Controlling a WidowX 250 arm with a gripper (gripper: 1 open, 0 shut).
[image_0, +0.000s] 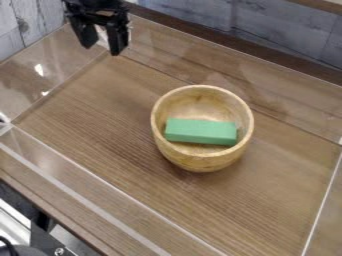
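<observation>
The black gripper (94, 32) is at the top left, above the bare table and far from the bowl, with two separate fingers pointing down and apart, open. A wooden bowl (201, 103) sits right of centre, holding a green rectangular block (201, 131) in its lower part.
The wooden table (94, 160) is clear on the left, in front and on the right. A grey, marbled surface (281, 25) lies beyond its back edge at the top right. Dark space shows past the table's edge at the lower left.
</observation>
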